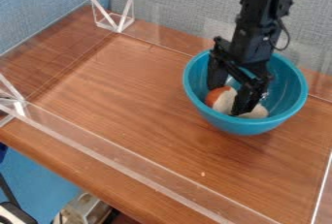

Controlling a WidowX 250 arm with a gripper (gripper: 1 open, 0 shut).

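Note:
My black gripper (242, 84) reaches down from the top into a blue bowl (246, 122) at the right of the wooden table, its fingers low inside over a single pale, rounded object (255, 111) with an orange end. The object is partly hidden by the fingers, and I cannot tell whether it is held between them.
The left and middle of the table (123, 102) are clear. Clear plastic brackets (113, 16) stand at the back left and left edge. A grey wall runs behind, close to the bowl.

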